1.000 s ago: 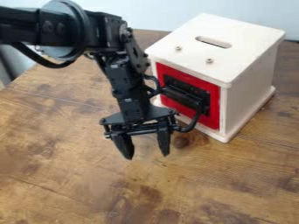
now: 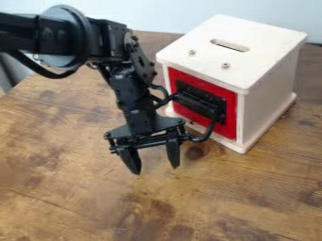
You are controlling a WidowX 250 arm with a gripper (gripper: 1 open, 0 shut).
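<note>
My black gripper point(image 2: 153, 160) hangs over the wooden table in front of a pale wooden box point(image 2: 265, 66), its two fingers pointing down and apart with nothing between them. The box has a slot in its top and a red front panel point(image 2: 231, 138) carrying a black fitting point(image 2: 201, 102) with a loop handle, partly hidden behind the gripper.
The wooden tabletop point(image 2: 75, 188) is bare to the left and in the foreground. The arm reaches in from the upper left, and a pale wall shows at the top left beyond the table's edge.
</note>
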